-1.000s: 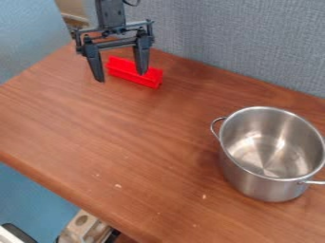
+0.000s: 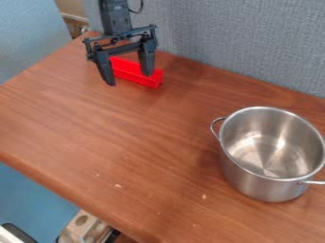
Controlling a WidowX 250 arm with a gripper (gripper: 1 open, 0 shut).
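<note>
My gripper (image 2: 127, 70) hangs open over the back left of the wooden table, its two dark fingers spread wide on either side of a red elongated block (image 2: 152, 79). The block lies on the table partly behind the gripper; whether the fingers touch it I cannot tell. A steel pot (image 2: 271, 161) with side handles stands empty at the right of the table.
The middle and front of the table (image 2: 114, 152) are clear. A grey textured wall (image 2: 241, 47) runs along the back. A blue surface shows beyond the left edge, with some hardware at the lower left.
My gripper has shifted slightly to the right over the last second, with a small turn. The red block and the pot have not visibly moved.
</note>
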